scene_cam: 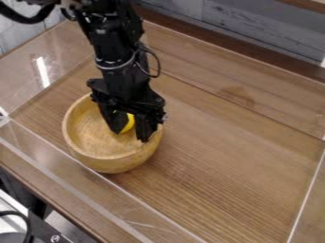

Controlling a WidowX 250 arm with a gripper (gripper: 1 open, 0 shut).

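Note:
A tan bowl (101,152) sits on the wooden table at the left of the camera view. My black gripper (133,121) reaches down into it from above, open, its fingers low over the bowl. A yellow object (122,122) in the bowl is mostly hidden behind the gripper, so whether the fingers touch it cannot be seen.
The wooden tabletop (235,171) is clear to the right and in front. A pale raised edge runs along the back right, and dark cables lie at the lower left corner.

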